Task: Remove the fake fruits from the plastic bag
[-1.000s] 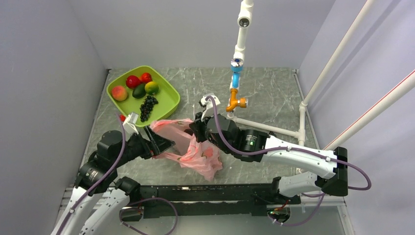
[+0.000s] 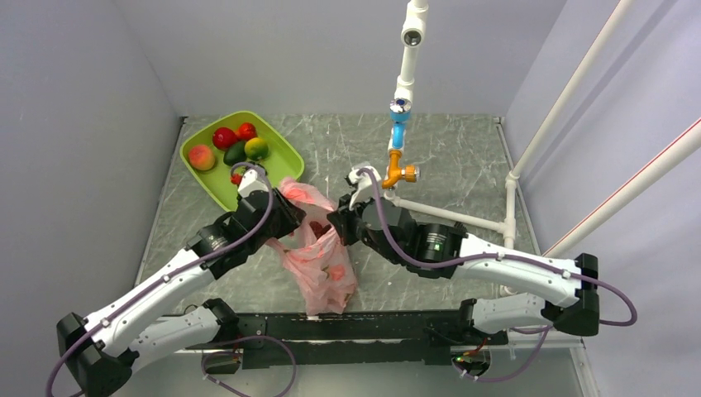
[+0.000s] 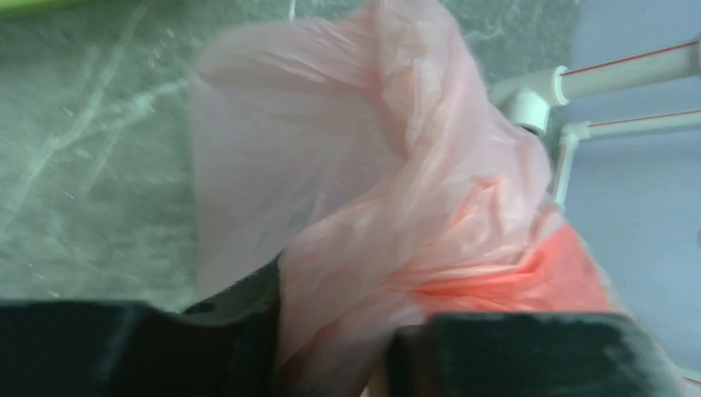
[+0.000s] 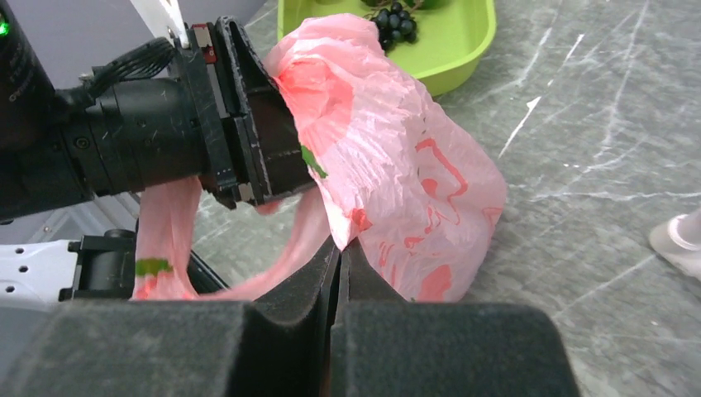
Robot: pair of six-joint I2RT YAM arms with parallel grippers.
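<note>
The pink plastic bag (image 2: pixel 318 277) hangs between my two grippers in the top view, with something dark red showing in its mouth. My right gripper is shut, and the rim of the bag runs in between its fingertips. On the opposite side, my left gripper (image 2: pixel 299 217) is at the bag's mouth. In the left wrist view its dark fingers (image 3: pixel 124 347) stand apart with folds of bag plastic in the gap; no fruit shows between them. Fruits in the green tray include a peach (image 2: pixel 201 157), an avocado (image 2: pixel 235 154) and black grapes (image 4: pixel 395 25).
The green tray (image 2: pixel 291 157) stands at the back left, close to the bag. An orange and blue tap (image 2: pixel 397 169) on white pipes rises behind my right arm. Grey counter between the tray and the tap is clear.
My left gripper has moved right and toward the back, up to the bag, and its arm now covers the grapes in the top view. The right gripper has shifted slightly right; the bag hangs narrower.
</note>
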